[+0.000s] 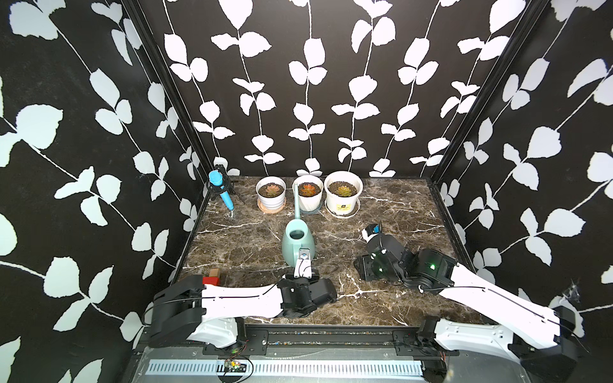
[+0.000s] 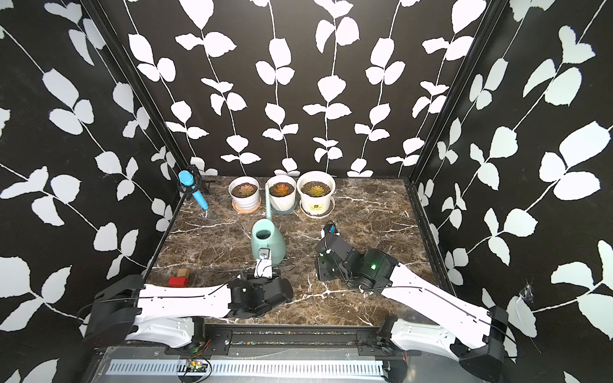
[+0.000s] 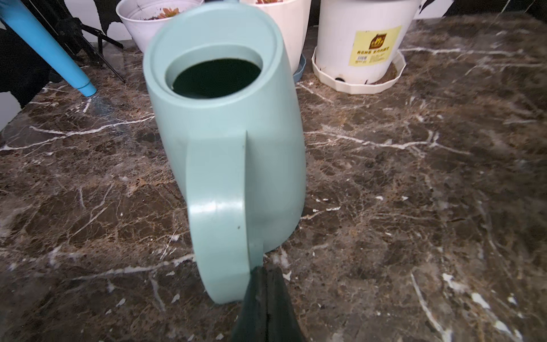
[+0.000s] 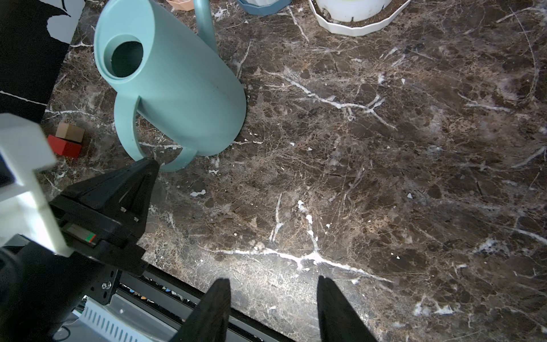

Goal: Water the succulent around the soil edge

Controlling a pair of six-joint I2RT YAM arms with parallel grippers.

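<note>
The pale green watering can (image 3: pixel 267 142) stands upright on the marble table, its handle (image 3: pixel 219 222) facing me and its spout (image 1: pixel 296 201) toward the pots. At the lower end of the handle, on its right in the left wrist view, my left gripper is shut with nothing between its fingers; the handle lies outside them. My right gripper stands open and empty, over bare table right of the can. Three potted succulents line the back: a ribbed white pot (image 1: pixel 272 199), a middle pot (image 1: pixel 310 201) and a larger labelled pot (image 1: pixel 343 203).
A blue microphone-like object (image 1: pixel 221 189) on a black stand occupies the back left. Red and tan blocks (image 4: pixel 67 139) lie at the left, near the left arm. The table's right half is clear beyond the right arm.
</note>
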